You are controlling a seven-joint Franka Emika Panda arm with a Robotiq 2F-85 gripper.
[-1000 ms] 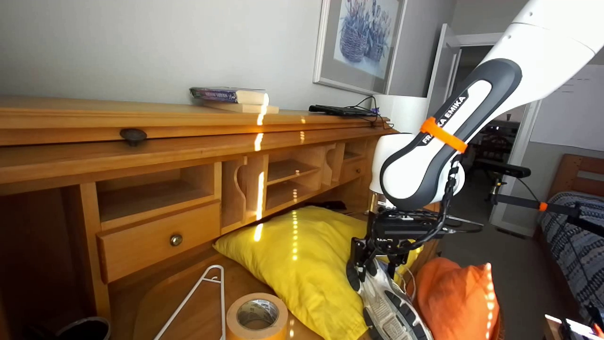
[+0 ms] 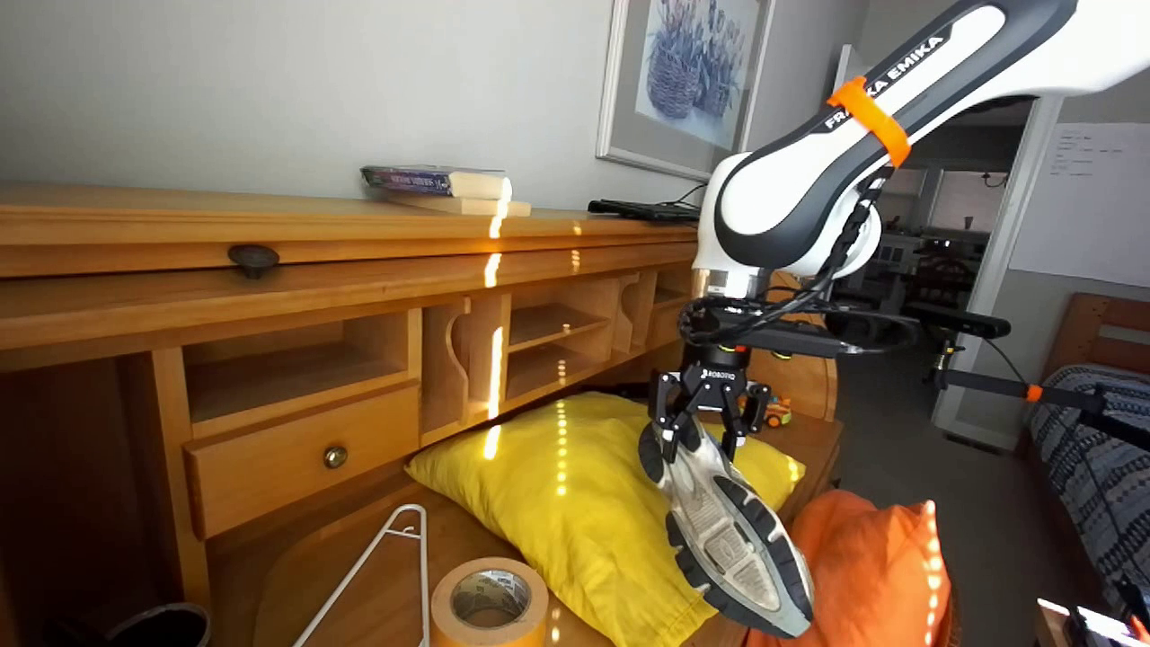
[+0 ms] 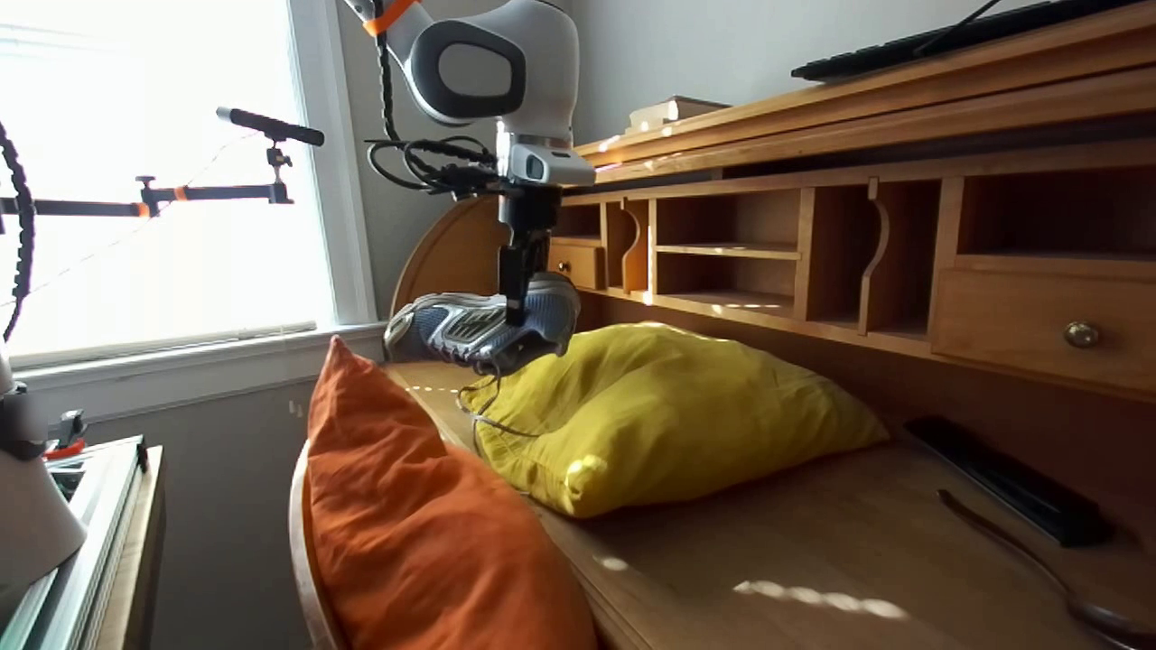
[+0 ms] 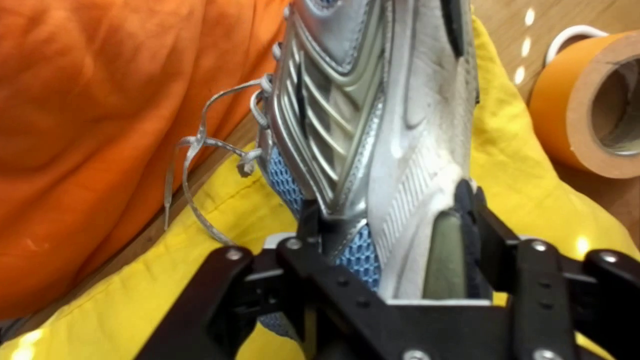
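A grey and silver running shoe [image 2: 729, 528] hangs from my gripper [image 2: 706, 431], its sole turned toward exterior view 1. In the wrist view the fingers close across the shoe [image 4: 414, 138], gripping it between them, and its loose lace [image 4: 199, 142] dangles to the left. From exterior view 2 the shoe [image 3: 461, 327] is clear of the desk, lying roughly sideways beneath my gripper [image 3: 517, 314]. Behind and below it lies the yellow pillow [image 2: 571, 507]. An orange pillow [image 3: 423, 531] leans beside the desk's edge.
An orange tape roll [image 2: 490, 604] and a white hanger [image 2: 367, 561] rest on the desk left of the yellow pillow. A black flat object [image 3: 1008, 477] and a spoon [image 3: 1019, 558] lie on the desk. Cubbyholes and a drawer [image 2: 307, 458] line the back.
My gripper has risen and shifted slightly left in exterior view 1, carrying the shoe up with it. The pillows, tape and hanger stand as before.
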